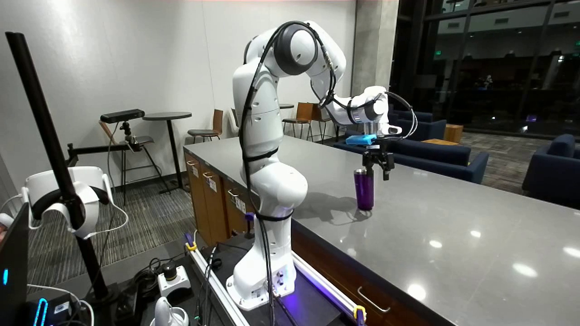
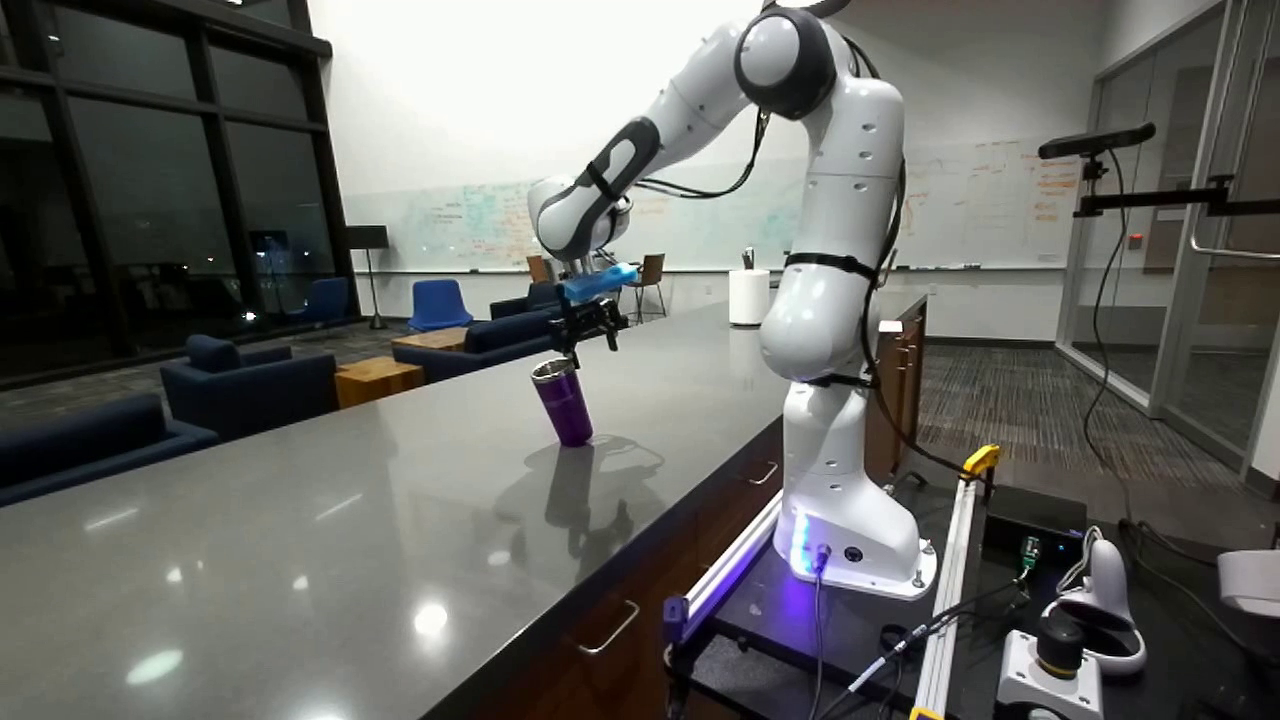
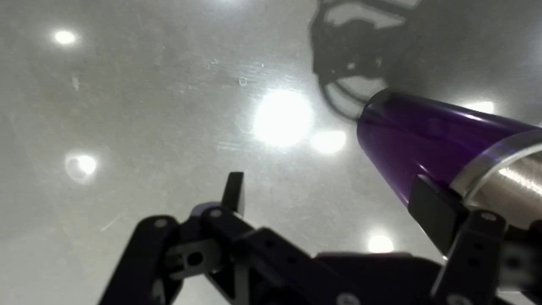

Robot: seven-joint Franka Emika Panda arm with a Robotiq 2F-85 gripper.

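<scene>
A purple tumbler [image 1: 364, 191] with a bare metal rim stands on the grey counter, its body leaning; exterior view 2 shows the tumbler [image 2: 564, 406] tipped with its top toward the left. My gripper [image 1: 379, 169] is just above and beside its rim, pointing down. In the wrist view the gripper is open, with only bare counter between its fingers. The right finger [image 3: 438, 213] overlaps the tumbler [image 3: 432, 132] at its outer side by the rim and seems to press there. The left finger [image 3: 234, 192] stands clear of it.
The long grey counter [image 1: 462, 233] is mostly bare around the tumbler. A white cylindrical container [image 2: 749, 298] sits farther along the counter in exterior view 2. Dark sofas [image 1: 435, 157] stand beyond the counter's far side.
</scene>
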